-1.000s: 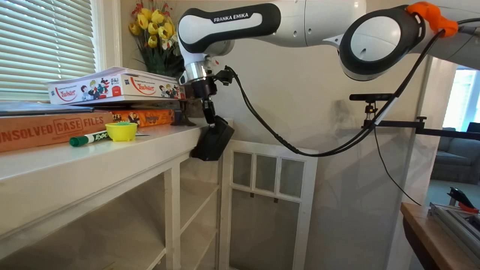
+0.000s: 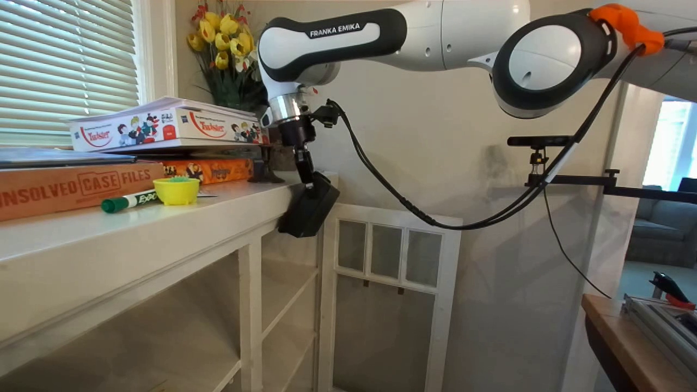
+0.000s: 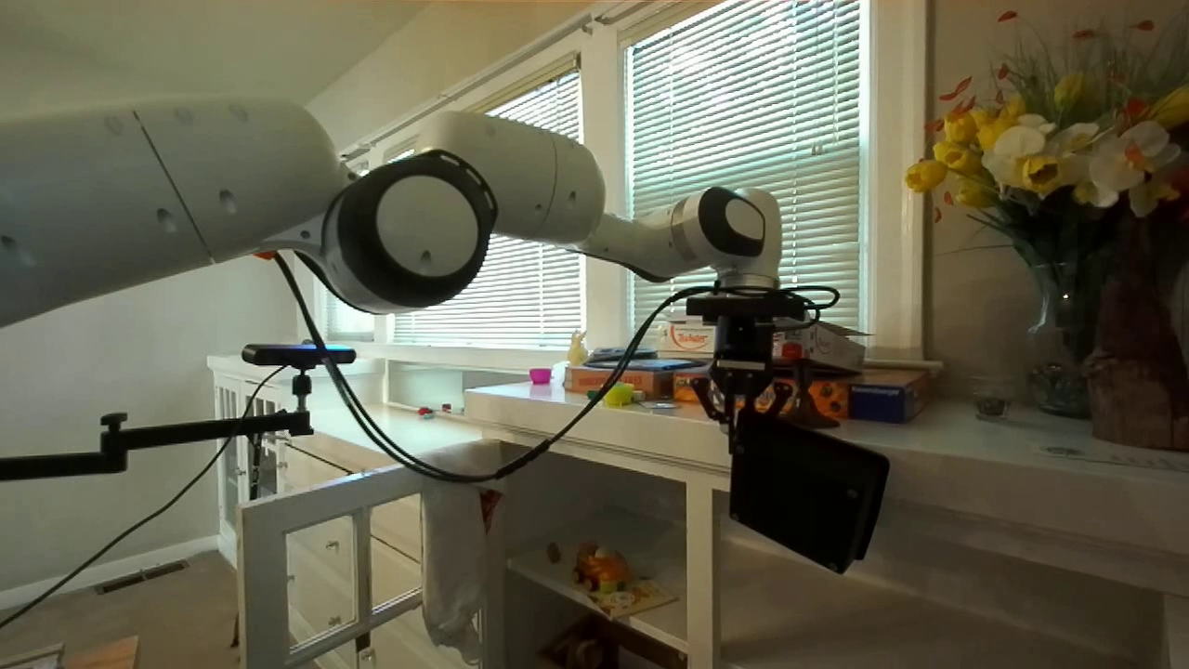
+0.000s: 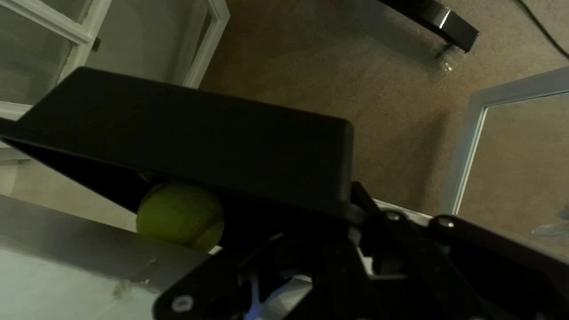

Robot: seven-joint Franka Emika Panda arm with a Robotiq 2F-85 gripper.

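Note:
A black open box (image 2: 309,206) hangs tilted at the front edge of the white shelf top, with my gripper (image 2: 311,186) shut on its rim. In exterior view 2 the box (image 3: 808,489) slants down in front of the cabinet, below the gripper (image 3: 736,422). From the wrist, a yellow-green tennis ball (image 4: 180,216) shows inside the dark box (image 4: 186,133). Something small and brownish lies behind the ball, too dark to make out. The fingertips are hidden in shadow in the wrist view.
On the shelf top (image 2: 130,228) are a yellow bowl (image 2: 177,192), a green marker (image 2: 128,200) and stacked game boxes (image 2: 170,127). Flowers stand behind. Below, the cabinet has open shelves, and a glass-paned door (image 2: 389,261) stands open.
My gripper and the black box have sunk very slightly. The box is still held, and the things on the shelf top have not moved.

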